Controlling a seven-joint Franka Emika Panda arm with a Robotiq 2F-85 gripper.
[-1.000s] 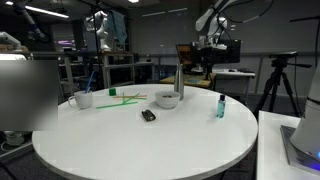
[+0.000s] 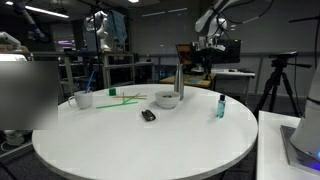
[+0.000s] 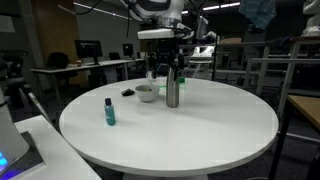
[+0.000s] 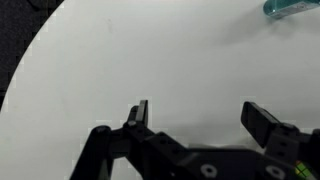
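Note:
In the wrist view my gripper is open, its two dark fingers wide apart over bare white table. No object lies between them. A small teal bottle with a dark cap point(image 2: 220, 107) stands upright near the right edge of the table in exterior view 1. Exterior view 2 has the same bottle point(image 3: 110, 116) toward the near left, and part of it point(image 4: 292, 6) shows at the wrist view's upper right corner, beyond the fingers. The gripper can be made out in exterior view 2, above the table behind the tumbler.
A white bowl point(image 2: 168, 100), a tall grey tumbler point(image 3: 173, 92), a small black object point(image 2: 148, 115), a white mug point(image 2: 81, 100) and several coloured sticks point(image 2: 125, 99) share the round table point(image 2: 120, 150). Its front is clear. Furniture stands beyond it.

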